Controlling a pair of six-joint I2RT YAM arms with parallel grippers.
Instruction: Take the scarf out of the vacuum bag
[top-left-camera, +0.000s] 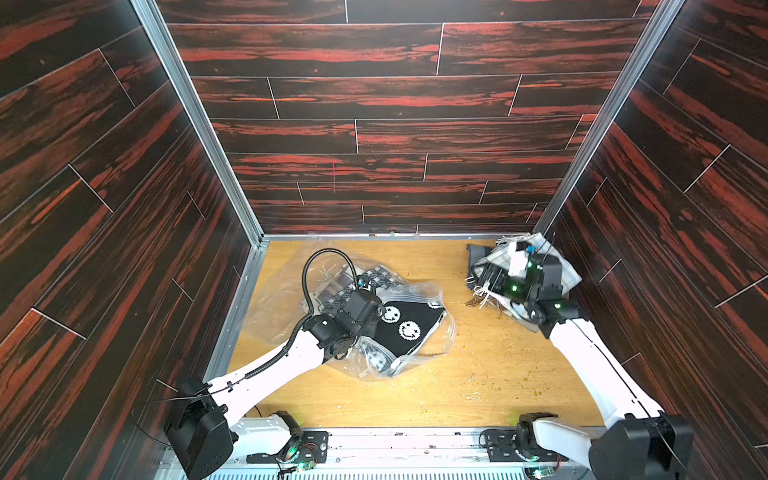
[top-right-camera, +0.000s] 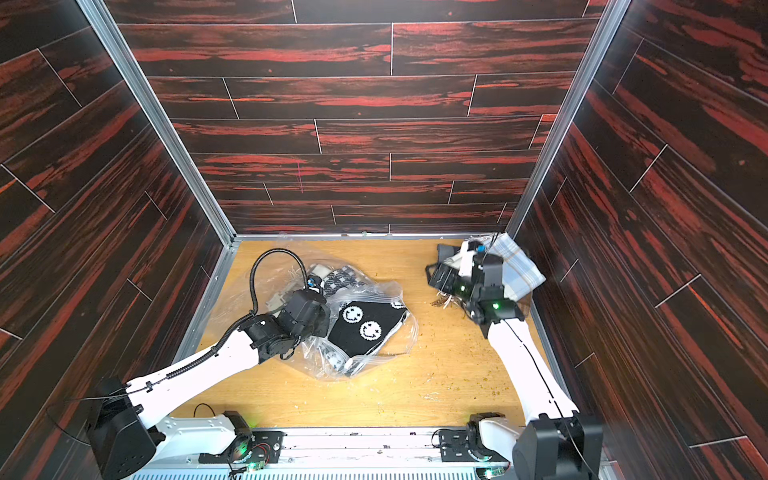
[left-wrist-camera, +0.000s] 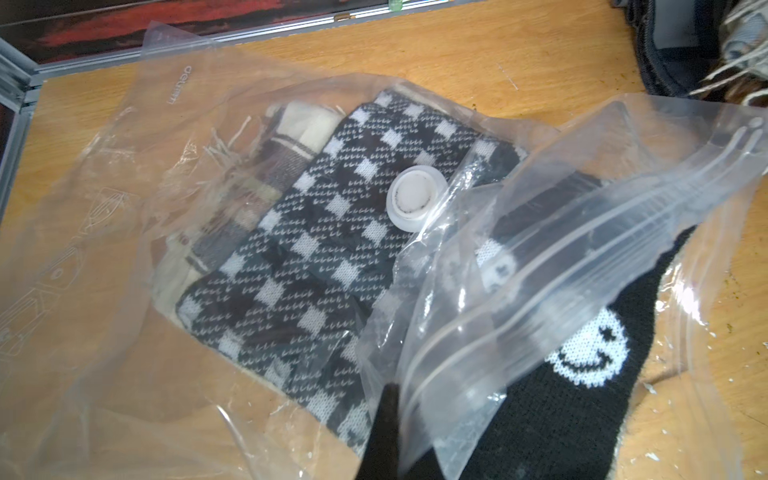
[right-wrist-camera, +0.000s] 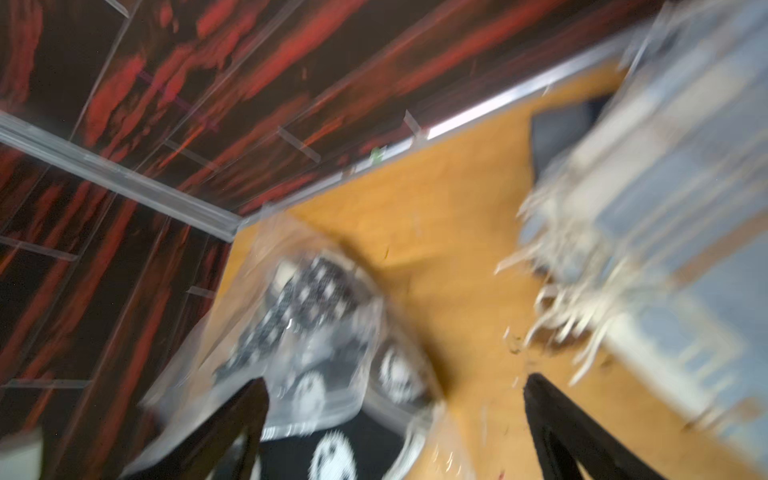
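Observation:
A clear vacuum bag (left-wrist-camera: 104, 264) with a white valve lies on the left half of the table. Under the plastic are a black-and-white checked scarf (left-wrist-camera: 304, 264) and, partly exposed, a black smiley scarf (top-left-camera: 409, 329). My left gripper is shut at the bag's zipper edge, low in the left wrist view; whether plastic is between its fingers is unclear. My right gripper is open, above the gap between the bag and a pale plaid scarf pile (right-wrist-camera: 688, 200), blurred in the right wrist view.
The plaid pile sits in the back right corner on dark folded fabric (right-wrist-camera: 560, 136). The front right of the table (top-left-camera: 504, 376) is bare but for small scattered bits. Walls and metal rails close in the back and sides.

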